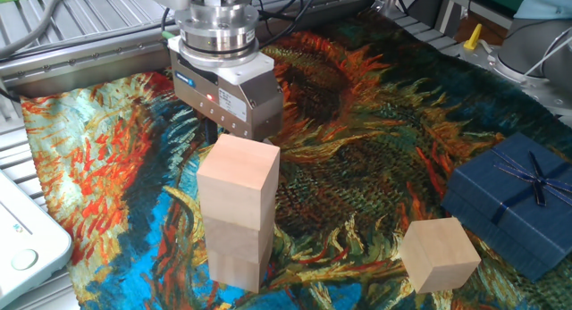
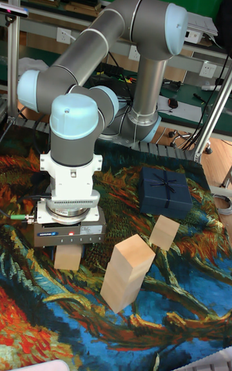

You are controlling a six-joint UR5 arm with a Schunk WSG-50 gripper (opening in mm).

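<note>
A stack of pale wooden blocks (image 1: 234, 207) stands upright on the patterned cloth; the same stack (image 2: 127, 275) leans in the picture of exterior view 3. My gripper (image 2: 69, 253) points down beside the stack, on its far side as seen in exterior view 2. Another wooden block (image 2: 67, 259) shows directly under the gripper body in exterior view 3. Whether the fingers grip that block is hard to make out, since the body and the stack hide most of them. A loose wooden block (image 1: 440, 255) sits apart to the right of the stack.
A dark blue gift box (image 1: 518, 198) with a ribbon lies beyond the loose block. At the left edge of exterior view 2 is a white device (image 1: 27, 234). Open cloth (image 1: 340, 185) lies between the stack and the box.
</note>
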